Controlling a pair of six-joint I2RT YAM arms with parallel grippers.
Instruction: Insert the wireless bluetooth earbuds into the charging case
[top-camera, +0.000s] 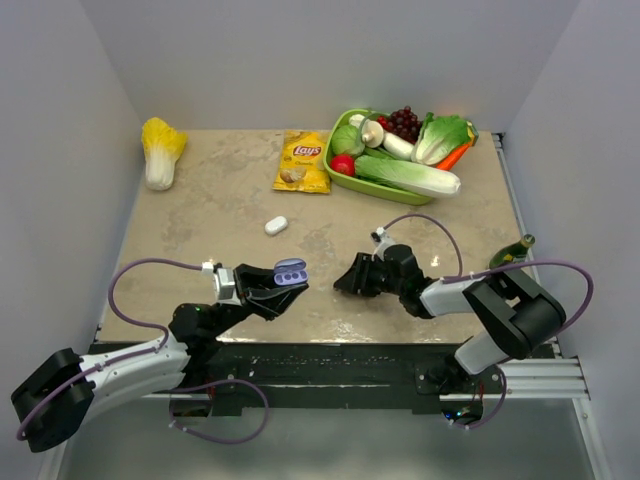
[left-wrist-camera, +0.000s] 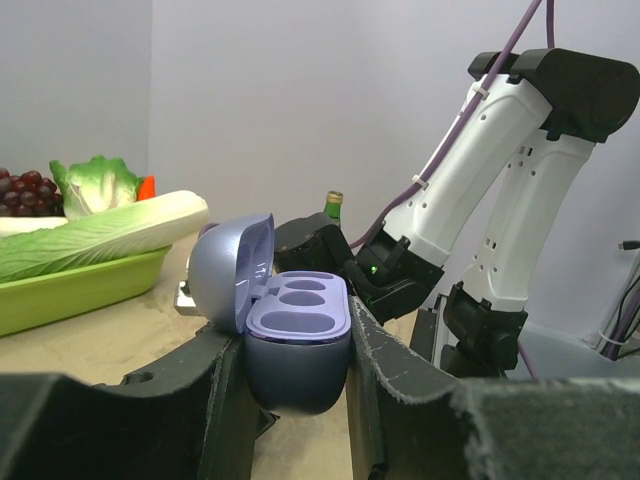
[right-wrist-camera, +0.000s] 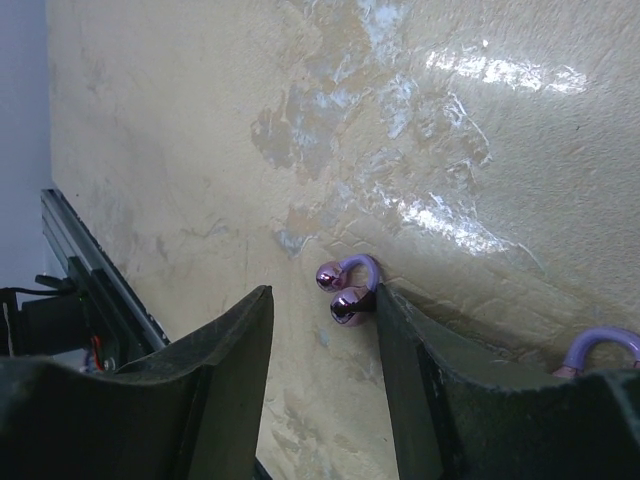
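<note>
The lilac charging case (left-wrist-camera: 297, 348) is upright with its lid (left-wrist-camera: 232, 270) swung open, and its slots look empty. My left gripper (top-camera: 290, 287) is shut on the case, holding it at the front middle of the scene in the top view. One purple hooked earbud (right-wrist-camera: 349, 305) lies on the table between the spread fingers of my right gripper. It sits close against the right finger (right-wrist-camera: 395, 325); whether they touch I cannot tell. A second earbud (right-wrist-camera: 597, 343) lies farther right, partly behind that finger. In the top view my right hand hides both earbuds.
A small white case (top-camera: 276, 226) lies behind the charging case. Farther back are a chip bag (top-camera: 302, 162), a cabbage (top-camera: 161, 155) and a green vegetable basket (top-camera: 375, 188). A bottle (top-camera: 511, 253) stands at right. The table's middle is clear.
</note>
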